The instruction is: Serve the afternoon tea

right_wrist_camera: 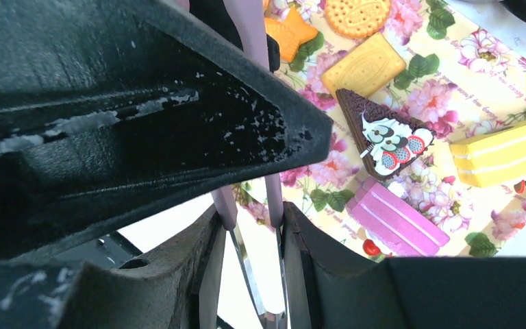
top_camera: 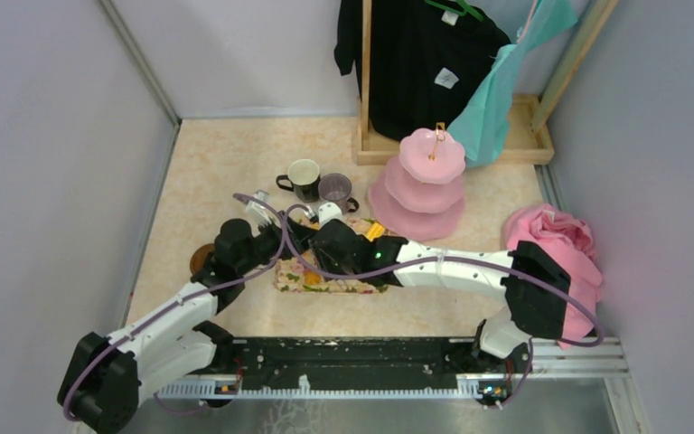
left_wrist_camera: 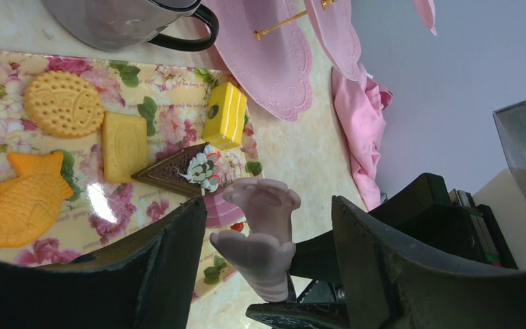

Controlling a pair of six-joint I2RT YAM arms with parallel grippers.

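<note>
A floral tray [left_wrist_camera: 14, 103] holds cookies [left_wrist_camera: 64, 103], a chocolate cake slice [right_wrist_camera: 387, 137], a yellow cake [right_wrist_camera: 503, 152] and a pink cake [right_wrist_camera: 397, 218]. In the left wrist view my left gripper is part open, its fingers either side of mauve tongs [left_wrist_camera: 264, 267]. My right gripper is shut on the tongs, which rise above the tray. The two grippers are close together over the tray, overlapping in the top view. The three-tier pink stand [top_camera: 420, 212] stands behind them to the right.
Two mugs [top_camera: 304, 174] stand behind the tray. A pink cloth [top_camera: 551, 235] lies at the right, a wooden rack [top_camera: 389, 155] with clothes at the back. A brown round object [top_camera: 201, 256] sits at left. The back-left table is clear.
</note>
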